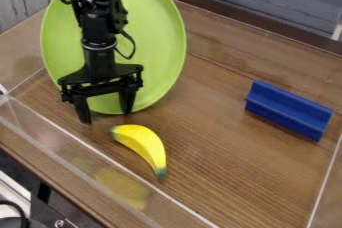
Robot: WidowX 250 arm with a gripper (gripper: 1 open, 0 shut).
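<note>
My black gripper [104, 102] hangs low at the left of the camera view, in front of a large green round plate or tray [159, 42], over its lower edge. Its two fingers point down and stand apart, with nothing visible between them. A yellow toy banana [144, 147] with green tips lies on the wooden table just to the front right of the gripper, not touching it.
A blue block-like object [289, 112] lies at the right of the table [227, 182]. A clear strip edges the table at the front left, and a grey wall [281, 2] stands at the back. The middle and front right are clear.
</note>
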